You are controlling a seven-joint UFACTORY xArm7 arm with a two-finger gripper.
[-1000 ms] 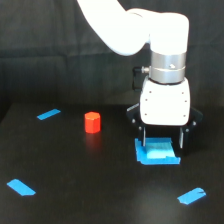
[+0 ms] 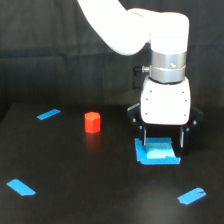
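Observation:
My gripper (image 2: 162, 138) points downward at the right of the camera view, over a blue square (image 2: 159, 157) on the dark table. Its two dark fingers (image 2: 182, 138) stand apart, one at each side, and I see nothing held between them. The rear of the blue square is partly hidden behind the gripper. Whether the fingertips touch it cannot be told. A small red block (image 2: 92, 122) sits by itself on the table, well to the left of the gripper.
Strips of blue tape lie flat on the table: one at the back left (image 2: 49, 114), one at the front left (image 2: 20, 187) and one at the front right (image 2: 191, 196). The table's middle and front are otherwise clear. A dark curtain (image 2: 50, 75) hangs behind.

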